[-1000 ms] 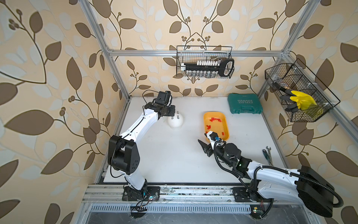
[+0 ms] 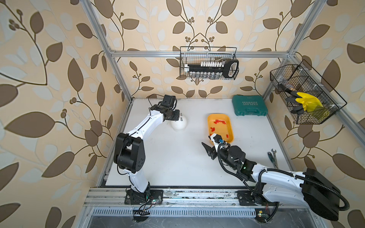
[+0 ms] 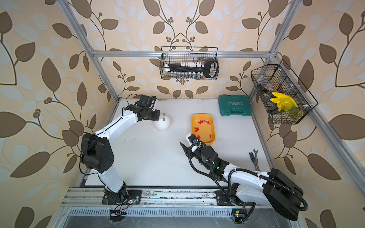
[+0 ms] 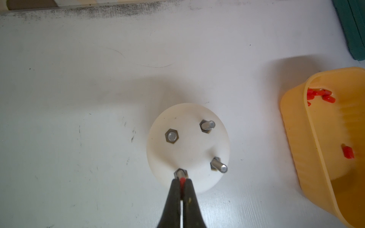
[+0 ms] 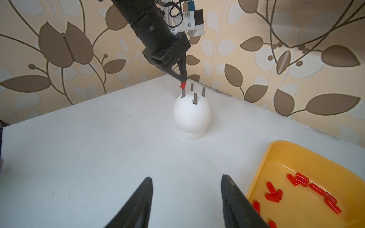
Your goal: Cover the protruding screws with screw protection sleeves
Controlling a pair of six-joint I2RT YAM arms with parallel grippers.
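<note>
A white rounded base [image 5: 192, 114] stands on the table with several bare metal screws pointing up. My left gripper is shut on a small red sleeve [image 5: 183, 84]. In the right wrist view that sleeve sits right at the top of the nearest-left screw [image 5: 183, 93]; whether it is over the tip I cannot tell. From the left wrist the same screw is partly behind the sleeve. My right gripper hangs open by the tray, its fingers apart with nothing between.
An orange tray [image 2: 230, 131] with several loose red sleeves [image 5: 302, 178] lies right of the base. Behind it is a green case [image 2: 249, 105]. Tools [image 2: 273, 157] rest at the right edge. Wire baskets hang on the walls. The table's front middle is free.
The left arm has shifted slightly right and down in the top left view, closer over the base. The right arm looks still, as does the base.
</note>
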